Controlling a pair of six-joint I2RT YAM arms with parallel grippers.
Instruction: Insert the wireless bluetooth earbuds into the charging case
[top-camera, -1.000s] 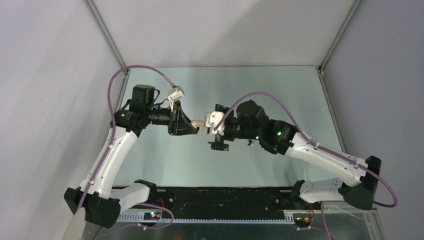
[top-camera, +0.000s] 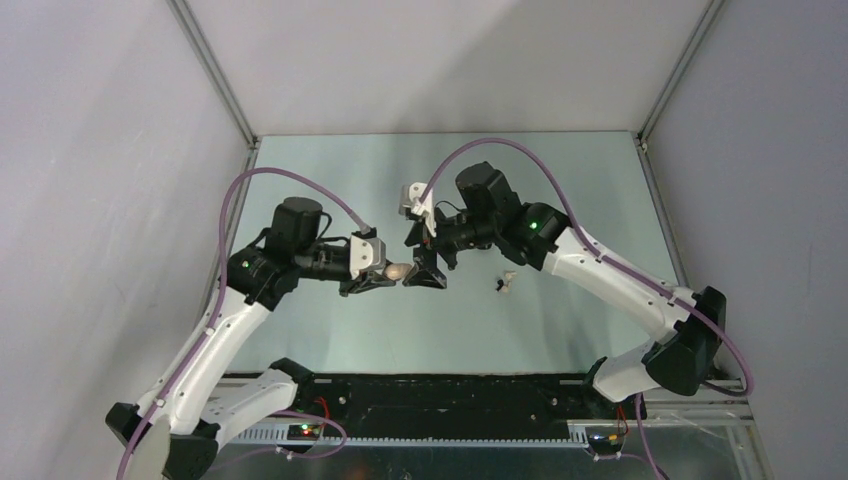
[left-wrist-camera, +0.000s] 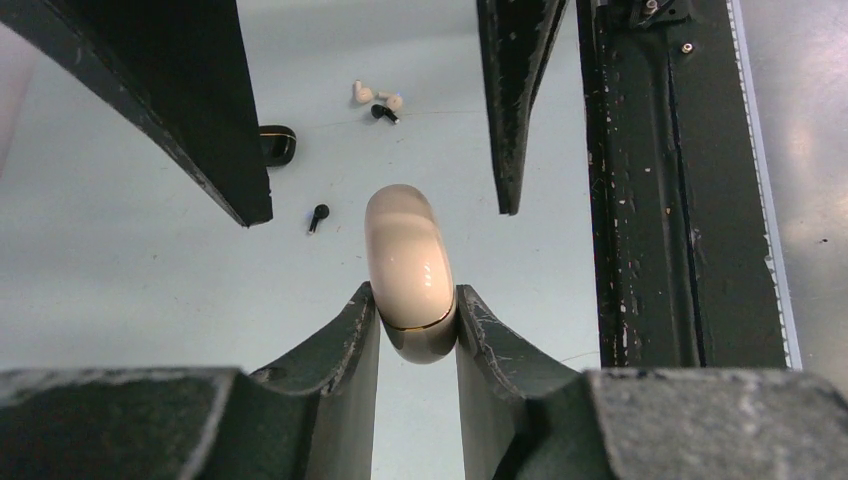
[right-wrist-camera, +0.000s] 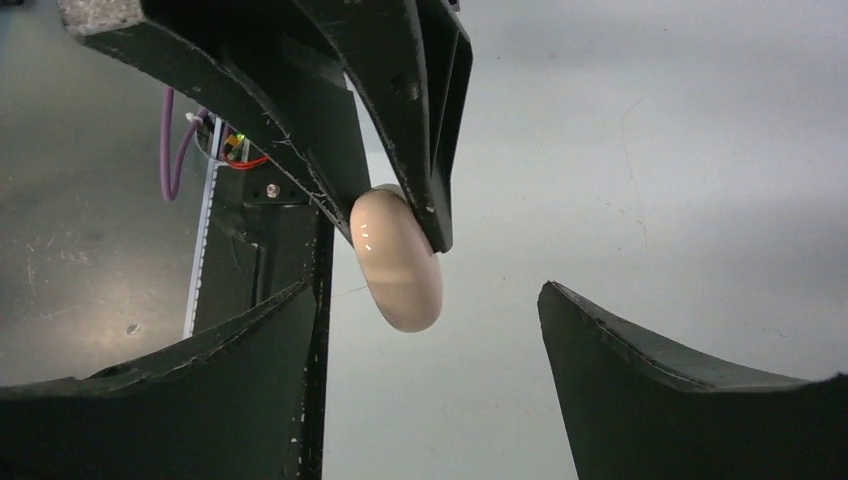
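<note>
Above the table, a glossy beige charging case (left-wrist-camera: 405, 250) with a thin gold seam is pinched between my left gripper's (left-wrist-camera: 418, 310) fingertips; its lid looks closed. Facing it from the right, my right gripper stands part open, fingers on either side of the case's free end with a gap to each. On the table, the left wrist view shows two light earbuds (left-wrist-camera: 363, 92) close together with a black earbud (left-wrist-camera: 384, 113) beside them. Another black earbud (left-wrist-camera: 319, 216) lies alone, near a black case (left-wrist-camera: 279, 145) partly hidden behind a right finger.
Both arms meet over the middle of the pale table (top-camera: 330, 335), which is mostly bare. A black strip (top-camera: 450, 408) runs along the table's near edge. In the top view, the small earbud cluster (top-camera: 506, 283) lies right of the grippers.
My right gripper has moved left, up to the held case, after having stood farther off. The left gripper has turned and still holds the beige case.
</note>
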